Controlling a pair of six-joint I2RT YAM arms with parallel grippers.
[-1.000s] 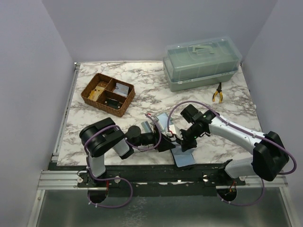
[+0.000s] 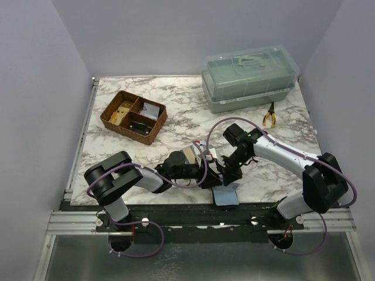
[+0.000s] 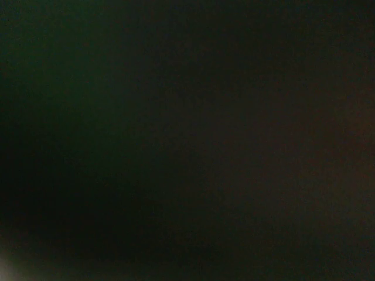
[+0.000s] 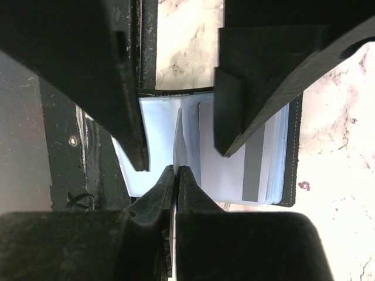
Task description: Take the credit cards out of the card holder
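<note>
The card holder (image 2: pixel 225 197) lies open at the table's front edge, its clear sleeves and a striped card (image 4: pixel 220 152) showing in the right wrist view. My right gripper is shut over it, a thin pale sleeve edge standing up at its fingertips; whether it is pinched is unclear. My left gripper (image 2: pixel 211 178) is beside the right one, its dark fingers reaching over the holder in the right wrist view; whether it is open or shut is unclear. The left wrist view is almost black.
A basket (image 2: pixel 133 117) with compartments sits back left, a lidded plastic box (image 2: pixel 251 76) back right, pliers (image 2: pixel 269 114) at the right. Some cards (image 2: pixel 188 153) lie behind my grippers.
Both arms have shifted slightly; my left gripper has moved a little right toward the right one, and the holder sits a little differently at the edge.
</note>
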